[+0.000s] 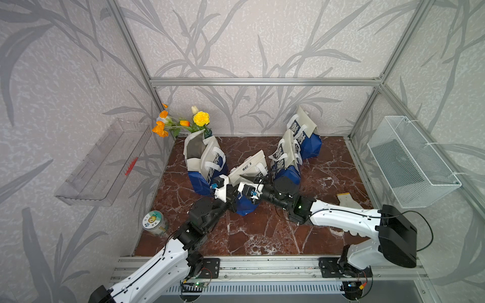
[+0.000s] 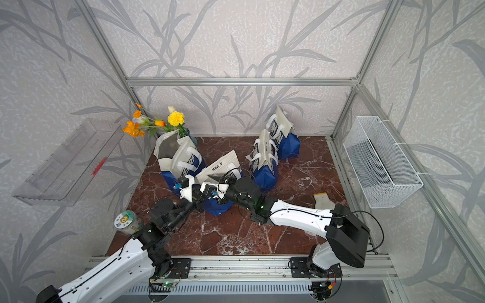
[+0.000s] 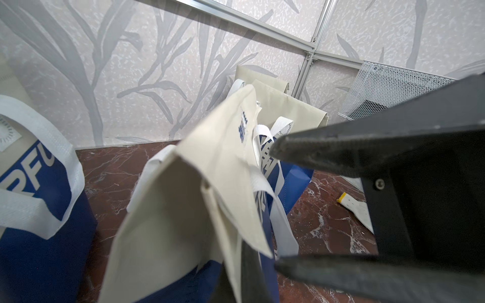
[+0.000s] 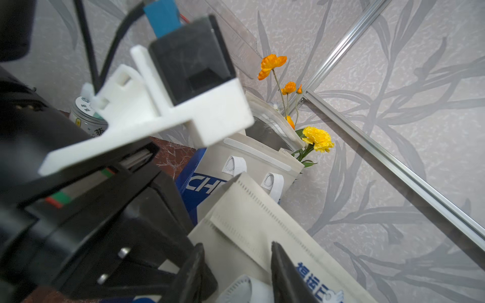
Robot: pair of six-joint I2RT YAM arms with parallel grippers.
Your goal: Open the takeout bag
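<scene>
The takeout bag, cream above and blue below, stands in the middle of the table. In the left wrist view its cream top is folded and peaked, with a gap beneath showing the inside. At the bottom of that view, my left gripper is shut, the bag's thin cream edge running between its dark fingers. My right gripper is open in front of the bag's printed cream panel; a white handle loop shows between its fingers. From above, both grippers hide part of the bag.
An open-topped bag stands close on the left beside flowers. Two more bags are to the right. A jar sits front left, gloves at right. Front-centre table is clear.
</scene>
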